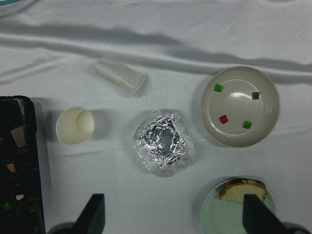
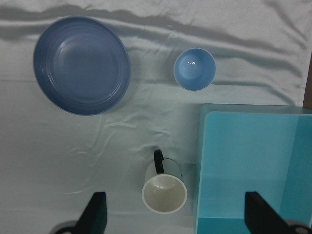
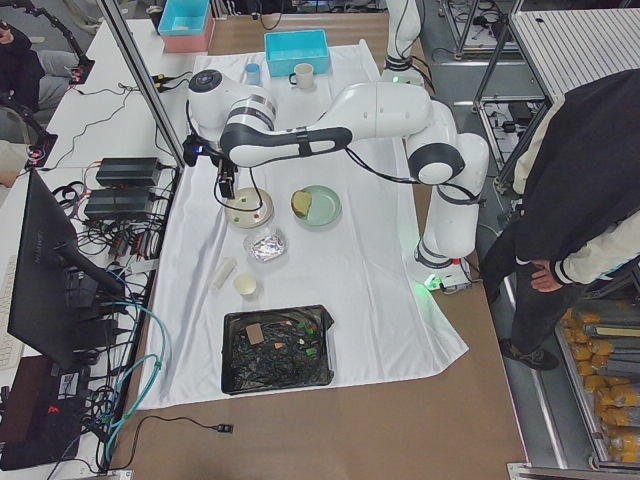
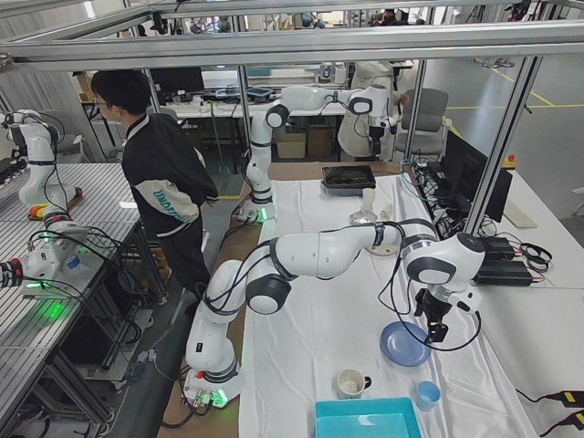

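Note:
My left gripper hangs open and empty above the cream plate [image 1: 234, 122] with green and red bits, a foil container [image 1: 164, 142], a white cup [image 1: 75, 126], a clear block [image 1: 119, 75] and a green plate [image 1: 209, 214] with a bread slice [image 1: 236, 192]. A black tray [image 1: 14, 161] lies beside them. At the other end, my right gripper hangs open over a blue plate [image 2: 82, 66], blue cup [image 2: 194, 69], white mug [image 2: 164, 195] and turquoise bin [image 2: 248, 161].
Both arms reach across the white cloth on the table. A person [image 4: 155, 192] stands beside the table; monitors and cables [image 3: 60, 290] line the other side.

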